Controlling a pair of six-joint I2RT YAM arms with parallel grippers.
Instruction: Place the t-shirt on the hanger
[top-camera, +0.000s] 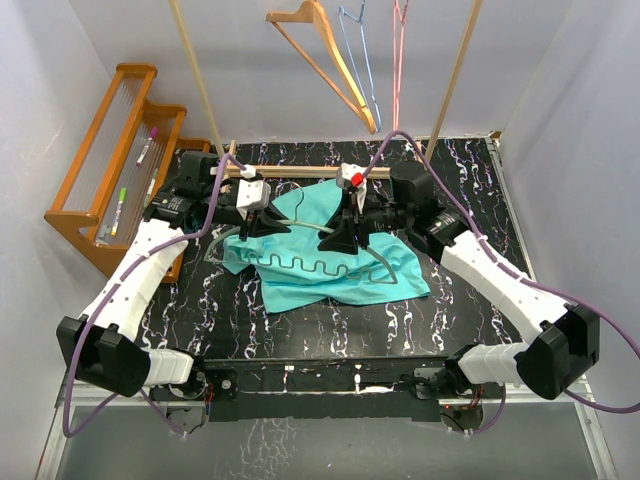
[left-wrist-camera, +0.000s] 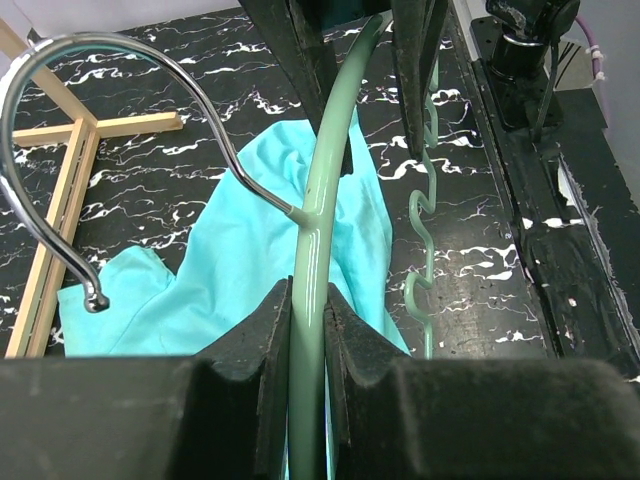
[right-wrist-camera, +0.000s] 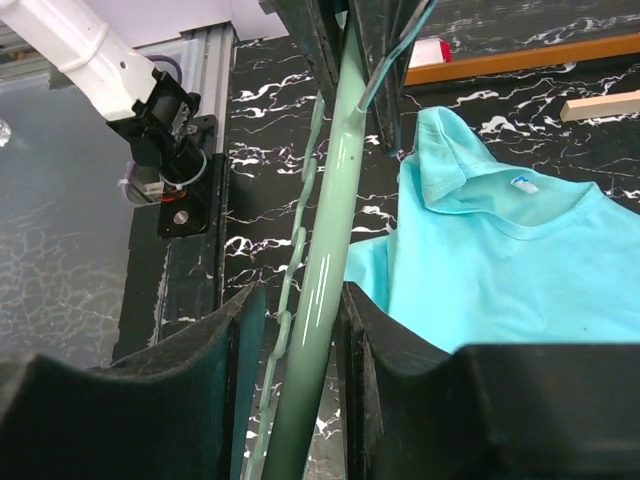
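A pale green hanger (left-wrist-camera: 316, 230) with a metal hook (left-wrist-camera: 120, 70) is held in the air above the turquoise t-shirt (top-camera: 330, 295), which lies crumpled on the dark marbled table. My left gripper (top-camera: 270, 224) is shut on one side of the hanger. My right gripper (top-camera: 340, 236) is at the other side, with the green bar (right-wrist-camera: 335, 220) running between its fingers in the right wrist view; whether they are fully closed on it is unclear.
Wooden and coloured hangers (top-camera: 330, 55) hang at the top. A wooden rack (top-camera: 97, 213) stands at the left, and a wooden frame (top-camera: 300, 171) lies along the back. The table (top-camera: 470, 300) is bare at the right and front.
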